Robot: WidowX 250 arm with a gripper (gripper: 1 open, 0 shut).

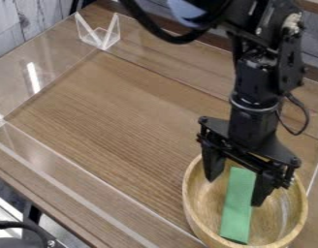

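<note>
My black gripper (pixel 237 165) is open, lowered over a tan oval bowl (pixel 201 203) at the lower right, its fingers spread above and around the upper end of a green rectangular block (pixel 237 218). The block lies inside the bowl, its upper part partly hidden by the gripper. Whether the fingers touch it I cannot tell.
The wooden table (pixel 97 126) is mostly clear to the left. A small clear V-shaped holder (pixel 100 31) stands at the back left. Dark cables show at the bottom left corner.
</note>
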